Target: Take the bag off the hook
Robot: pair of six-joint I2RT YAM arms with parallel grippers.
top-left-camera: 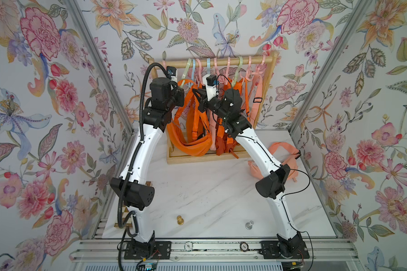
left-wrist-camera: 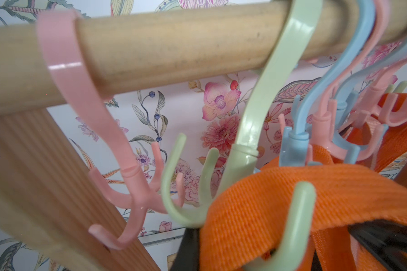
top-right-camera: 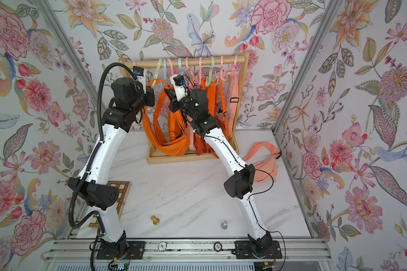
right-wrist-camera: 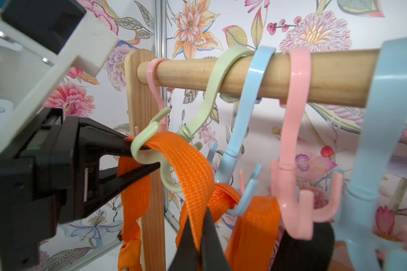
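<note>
The orange bag strap [left-wrist-camera: 253, 221] lies over a prong of the pale green hook [left-wrist-camera: 269, 85], close to the left end of the rail. In the right wrist view my left gripper is partly open, its two fingers apart at that hook beside the strap [right-wrist-camera: 185, 162]. The right gripper is shut, with the strap running down between its black fingers below the hook. The bag's body [top-left-camera: 192, 146] hangs lower, at the rack's base. How far the left fingers enclose the strap is partly hidden by the hook.
An empty pink hook [left-wrist-camera: 117, 149] hangs left of the green one. A blue hook [right-wrist-camera: 246, 122] and more hooks with other bags crowd the right. The wooden post [right-wrist-camera: 142, 103] is close by. A salmon bag [top-left-camera: 280, 153] lies on the table.
</note>
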